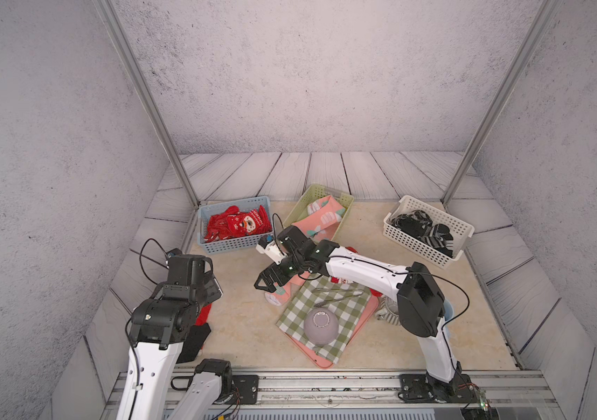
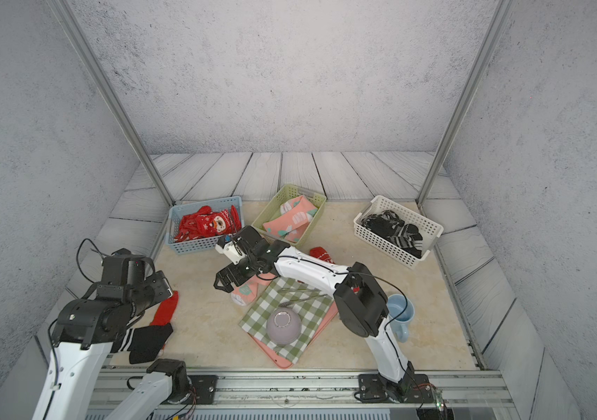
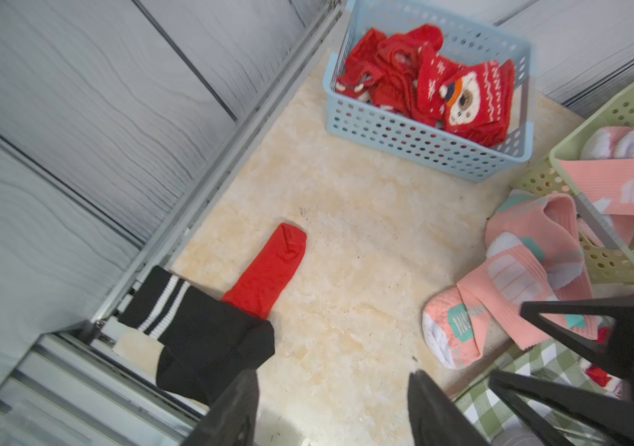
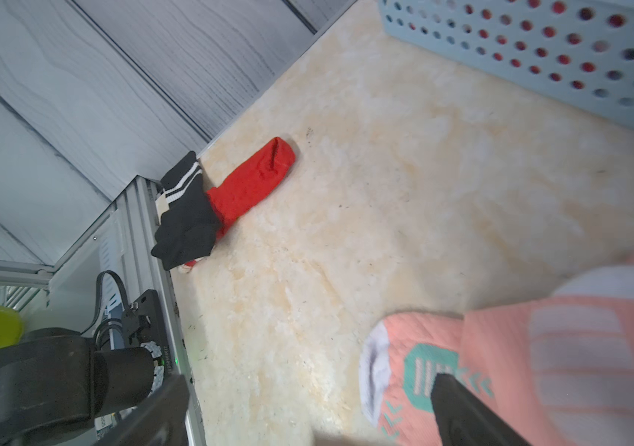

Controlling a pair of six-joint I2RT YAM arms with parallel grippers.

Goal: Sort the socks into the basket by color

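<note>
Loose pink socks (image 3: 510, 290) lie in front of the green basket (image 3: 599, 245), beneath my right gripper (image 2: 223, 280), which hangs open and empty over them. My left gripper, open and empty, is high at the left. Near the left edge a red sock (image 3: 264, 267) lies with a black striped sock (image 3: 205, 334). Red socks fill the blue basket (image 1: 235, 245), pink socks are in the green basket, black and grey socks in the white basket (image 1: 417, 248). More red socks (image 2: 320, 253) lie partly hidden behind my right arm.
A checked cloth on a pink tray (image 2: 270, 353) holds an upturned bowl (image 2: 283, 326). A blue mug (image 2: 400, 315) stands at the right front. The left middle of the table is clear.
</note>
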